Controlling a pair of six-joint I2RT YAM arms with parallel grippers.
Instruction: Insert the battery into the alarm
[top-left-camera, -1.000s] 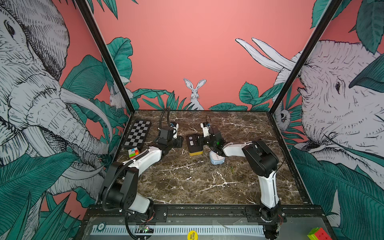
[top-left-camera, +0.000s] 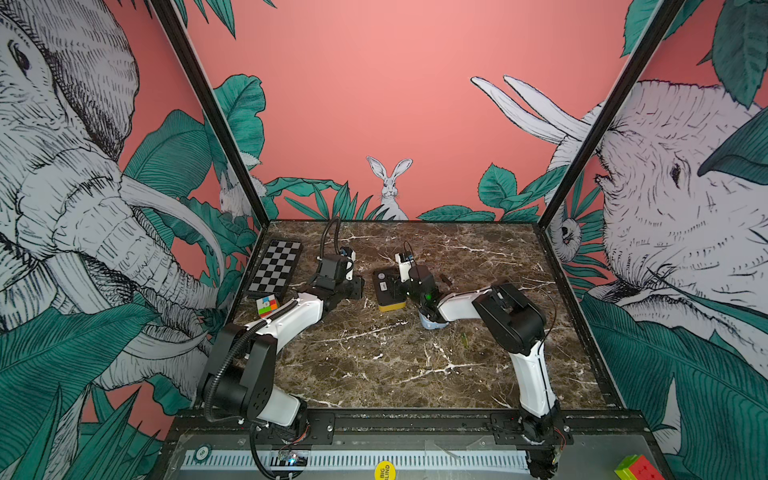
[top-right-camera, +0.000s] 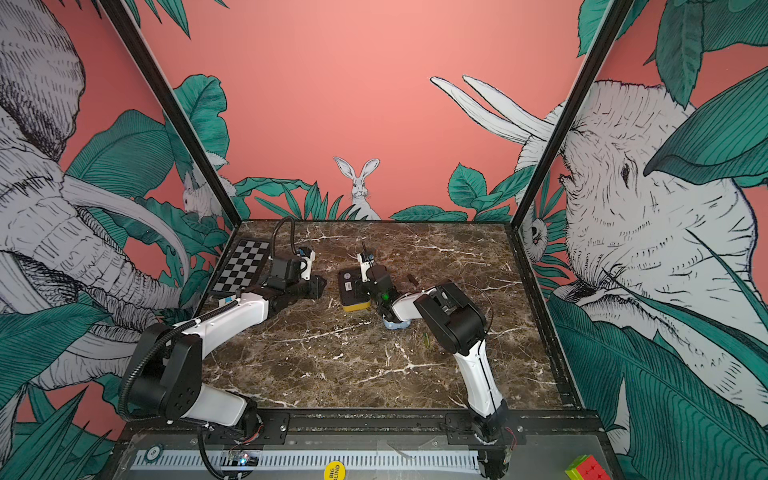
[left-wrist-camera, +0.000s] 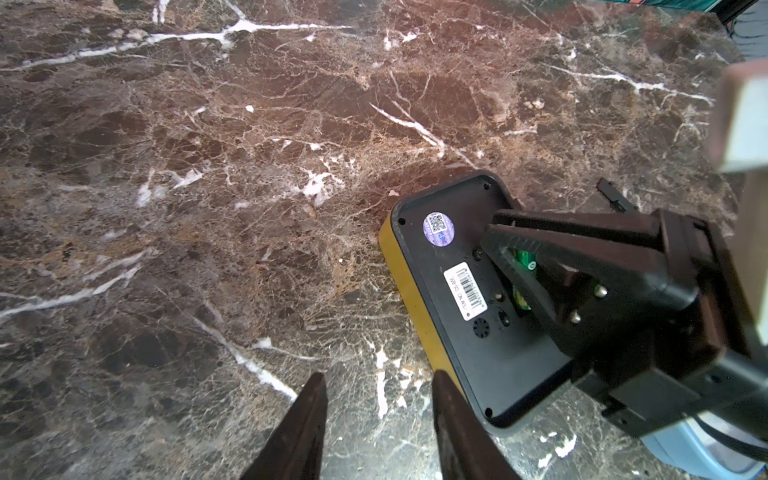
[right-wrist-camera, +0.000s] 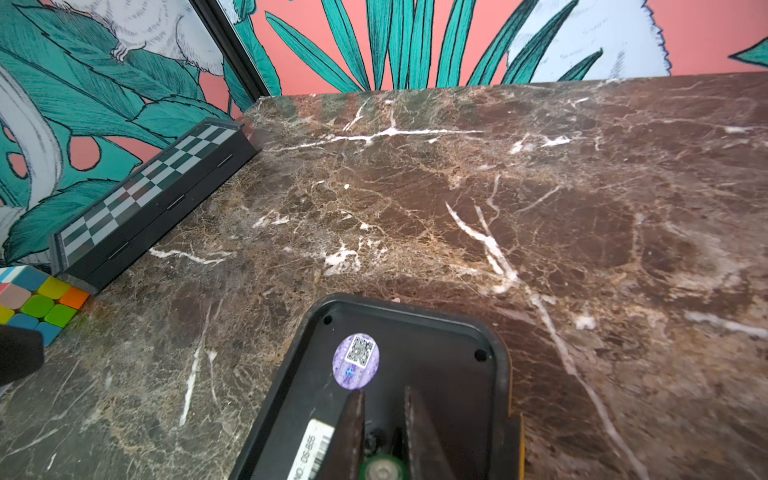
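The alarm (left-wrist-camera: 436, 320) lies on the marble table, a black back with yellow sides, with a QR sticker and barcode label facing up. My right gripper is over it, shut on a green battery, which also shows as a green patch (left-wrist-camera: 524, 260) between the fingers in the left wrist view. Those fingers cover part of the alarm's back, so I cannot tell whether the battery touches it or sits in a slot. To the alarm's left, my left gripper stands open, its fingers apart and empty.
A small black piece (left-wrist-camera: 616, 194) lies beyond the alarm. Beneath the right arm sits a blue-white container (top-left-camera: 433, 322). A chessboard (top-left-camera: 275, 268) and a colourful cube (top-left-camera: 266, 305) are at the left. The front of the table is mostly clear.
My right gripper has shifted left over the alarm, and its forearm now covers more of the blue-white container. The left arm and the alarm look nearly still.
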